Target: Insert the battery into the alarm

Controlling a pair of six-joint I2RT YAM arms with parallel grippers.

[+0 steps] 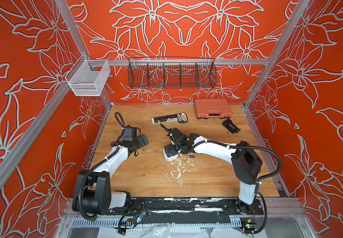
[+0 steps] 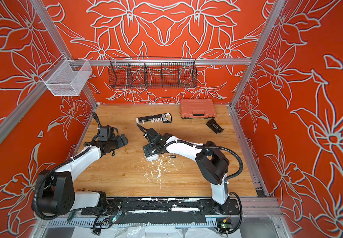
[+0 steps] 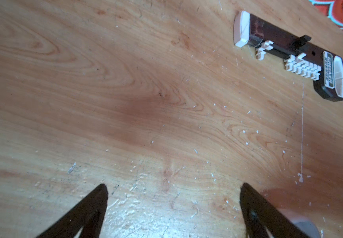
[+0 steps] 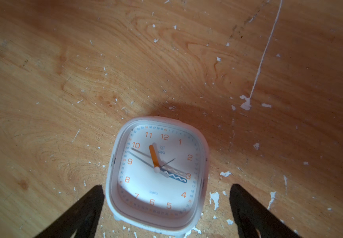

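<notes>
The alarm is a white rounded-square clock [image 4: 155,174], lying face up on the table. My right gripper is over it, open, with the clock's lower part between its blurred fingers in the right wrist view. In the top left view that gripper covers much of the clock [image 1: 171,157]. A small dark battery [image 1: 190,156] lies on the wood just right of the clock. My left gripper stands open to the left of the clock, nothing between its fingers; a bit of the clock [image 3: 306,226] shows beyond its right finger.
A black-and-white tool [image 1: 169,118] lies behind the arms. At the back right are a red case [image 1: 212,108] and a black holder [image 1: 231,126]. White flakes [image 1: 179,171] litter the wood in front of the clock. The table's front left is free.
</notes>
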